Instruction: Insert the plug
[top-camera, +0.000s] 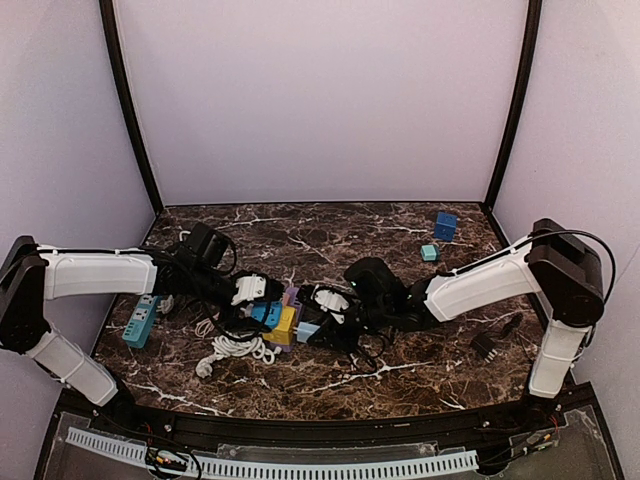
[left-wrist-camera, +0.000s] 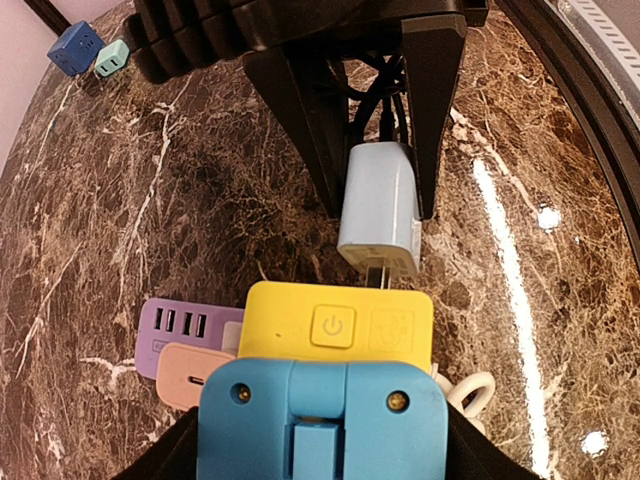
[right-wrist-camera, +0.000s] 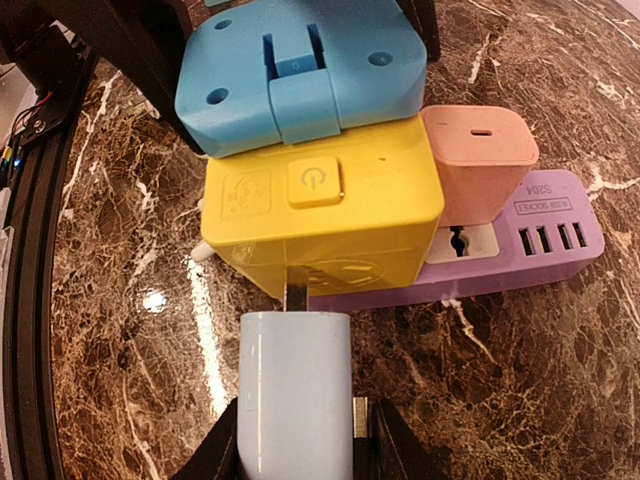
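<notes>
My left gripper is shut on the blue part of a block (left-wrist-camera: 260, 395), whose yellow part (left-wrist-camera: 338, 310) sticks out in front of the fingers. Opposite it, my right gripper is shut on a pale blue-white plug (right-wrist-camera: 295, 395). The plug's metal prongs (right-wrist-camera: 296, 290) point at the yellow part's near face and are still visible between the two bodies. A clear gap separates the plug body from the block. Whether the prong tips touch the face or enter its slots, I cannot tell.
A purple power strip (right-wrist-camera: 515, 245) with a pink adapter (right-wrist-camera: 480, 150) lies beneath and beside the block. The white coiled cord (top-camera: 235, 348) rests in front. A teal strip (top-camera: 140, 322) is at left; a black plug (top-camera: 485, 345) lies at right, small blocks (top-camera: 445, 226) at back.
</notes>
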